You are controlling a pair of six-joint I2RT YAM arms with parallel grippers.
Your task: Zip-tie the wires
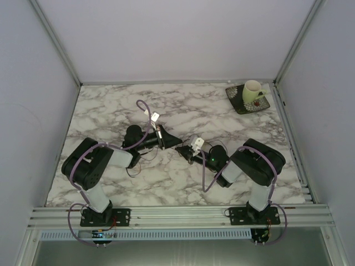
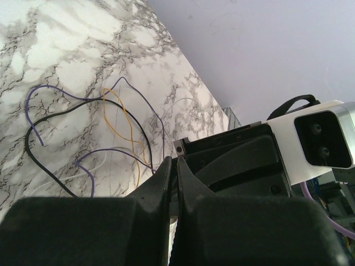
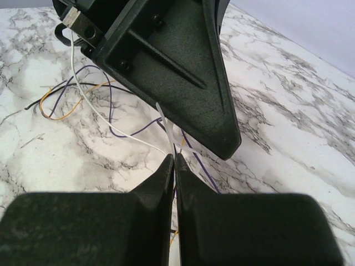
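Both grippers meet at the middle of the table, where a pale zip tie (image 3: 166,123) stands up at my right gripper. That gripper is shut, and the tie's thin strip runs down to its fingertips. Just behind the strip, in the right wrist view, is the broad black side of my left gripper (image 1: 179,142). In the left wrist view its fingers are shut at the tips; what lies between them is hidden. Purple wire (image 2: 50,86), black wire (image 2: 51,115) and orange wire (image 2: 113,128) curl loosely on the marble; a white wire (image 3: 102,118) curves towards the right fingertips.
At the back right a green mug (image 1: 252,91) stands on a dark flowered tray (image 1: 237,104). Apart from the tray and mug, the marble table (image 1: 161,102) is clear behind the arms. Both grippers are very close together, leaving little room between them.
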